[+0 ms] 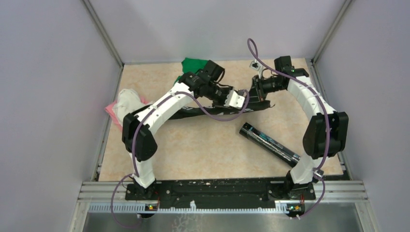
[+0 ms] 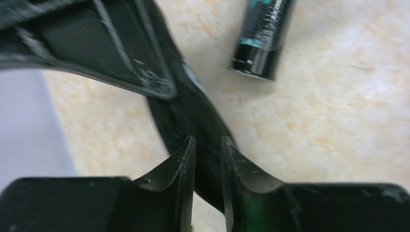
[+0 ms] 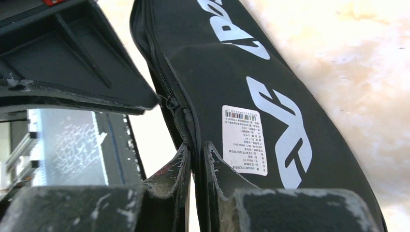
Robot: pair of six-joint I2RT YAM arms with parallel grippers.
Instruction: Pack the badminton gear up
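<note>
A long black racket bag (image 1: 188,112) lies across the upper middle of the table, partly under both arms. In the right wrist view my right gripper is shut on the zipped edge of the black bag (image 3: 295,154), whose zip and white lettering face up. My left gripper is above the bag (image 2: 188,111), beside my right one, its fingers a little apart; whether anything is between them is unclear. A black shuttlecock tube (image 1: 268,142) lies diagonally at the front right, also seen as the tube (image 2: 258,38) in the left wrist view.
A green cloth (image 1: 192,64) lies at the back, and white and pink cloths (image 1: 126,102) at the left. The front middle of the table is clear. The two grippers are close together at the back right.
</note>
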